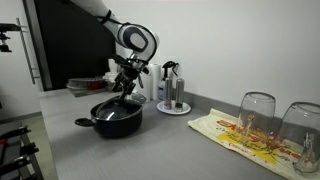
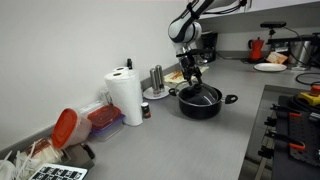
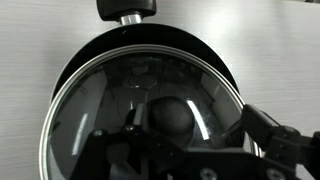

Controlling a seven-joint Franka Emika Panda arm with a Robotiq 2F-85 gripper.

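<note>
A black pot stands on the counter, its handles out to the sides. Its glass lid has a dark rounded knob on top. In the wrist view the lid lies off-centre against the pot, showing a strip of black rim near the handle. My gripper points down from above, right over the lid by the knob. Dark fingers spread at the lower part of the wrist view, apart, with the knob showing between them. Whether they touch the knob is hidden.
Behind the pot stand a paper towel roll and tall grinders on a plate. Two glass jars rest on a yellow cloth at right. The front counter is clear.
</note>
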